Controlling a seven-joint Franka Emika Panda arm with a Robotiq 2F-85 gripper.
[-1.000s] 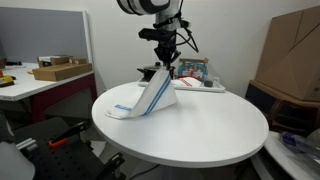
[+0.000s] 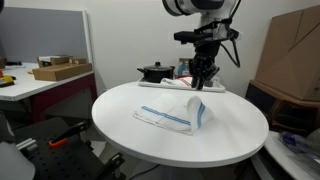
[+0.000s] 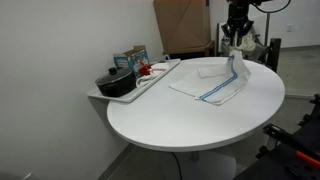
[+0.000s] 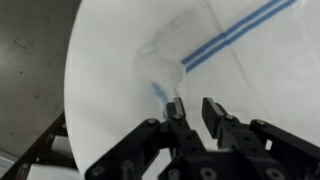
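A white towel (image 2: 165, 118) with blue stripes lies partly spread on the round white table, and its right end rises in a fold toward my gripper (image 2: 197, 87). In exterior view 2 the towel (image 3: 222, 92) also stands up at its far end, just under the gripper (image 3: 236, 42). Seen from the wrist, the fingertips of my gripper are apart, with the towel (image 4: 225, 60) beneath them. No cloth is clearly pinched between the fingers. Whether the raised fold touches a finger is hard to tell.
A black pot (image 2: 156, 72) stands on a white tray (image 3: 130, 96) at the table's edge, with a colourful box (image 3: 131, 60) near it. The table (image 2: 225, 135) is bare at its front and right. Cardboard boxes stand on a side shelf.
My gripper was higher and further left, with the towel hanging stretched from it. It has moved right and down. Most of the towel now lies on the table, and the fingers appear parted.
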